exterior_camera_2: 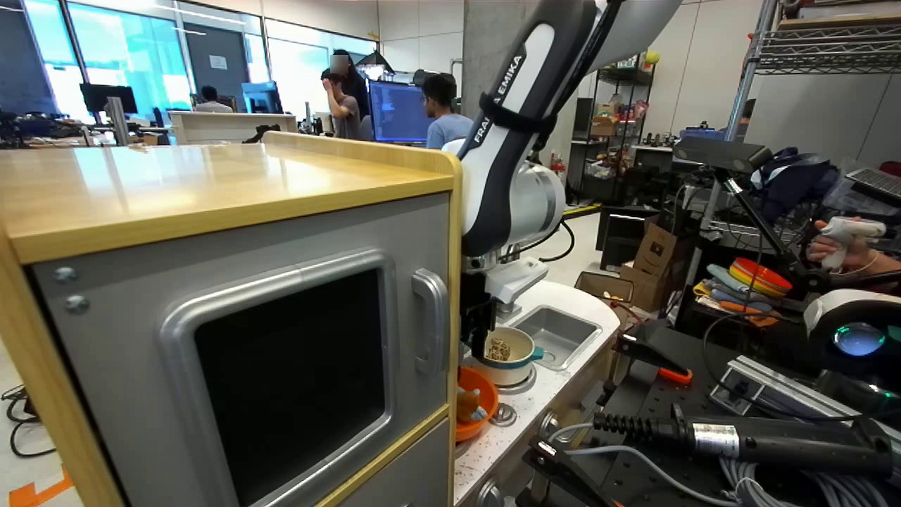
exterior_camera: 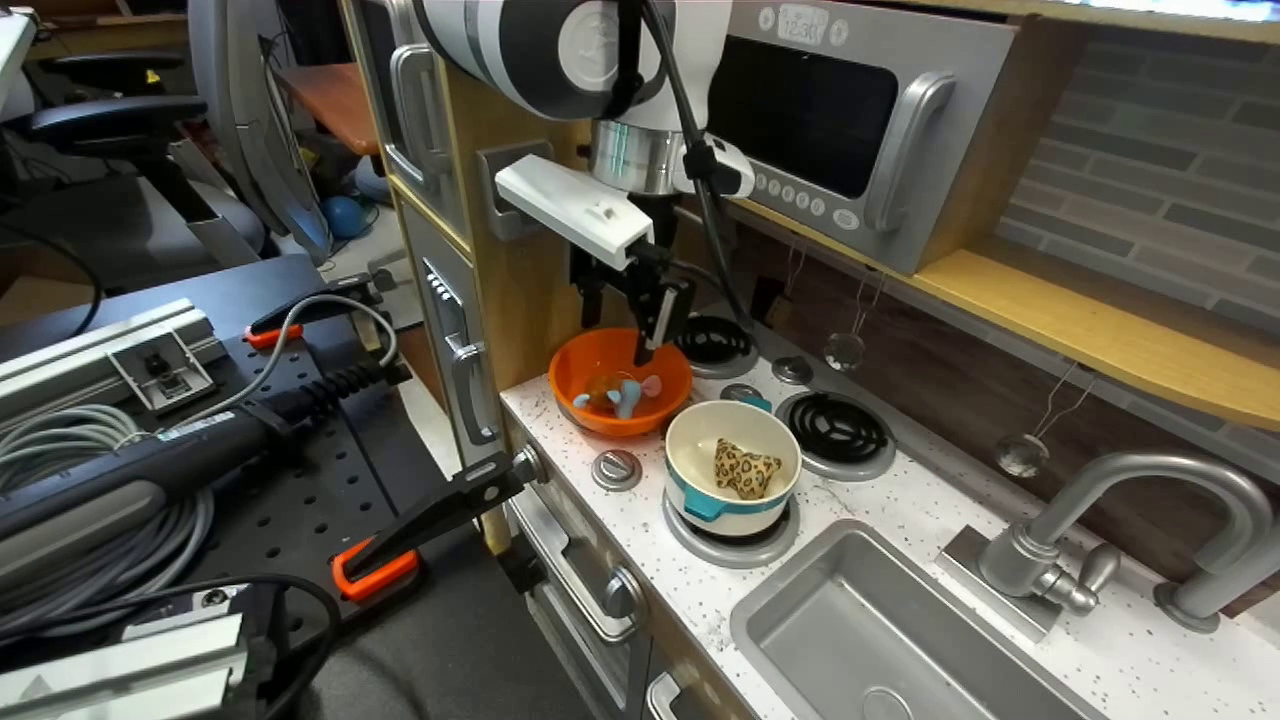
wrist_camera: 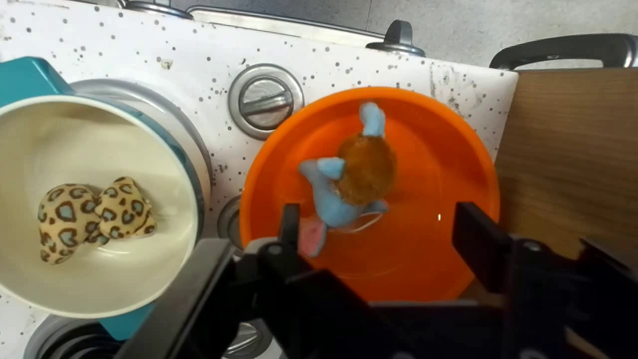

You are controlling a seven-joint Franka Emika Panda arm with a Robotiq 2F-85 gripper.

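A plush toy (wrist_camera: 366,170) with a brown head and light blue body lies in the orange bowl (wrist_camera: 478,179). My gripper is over the bowl with its fingers (wrist_camera: 289,227) well apart. Nothing sits between them, and the toy lies clear of the pads. Left of the bowl in the wrist view, a leopard-print plush (wrist_camera: 69,218) rests inside a cream pot (wrist_camera: 36,137) with teal handles. From exterior view 1, the same orange bowl (exterior_camera: 576,372) stands at the counter's far left end, below the gripper.
A wooden cabinet wall (exterior_camera: 540,216) rises close beside the bowl. The microwave (exterior_camera: 828,132) overhangs the counter behind. Stove knobs (exterior_camera: 617,469) and a black burner (exterior_camera: 836,428) surround the pot. An empty sink (exterior_camera: 876,624) and the faucet (exterior_camera: 1080,528) are to the right.
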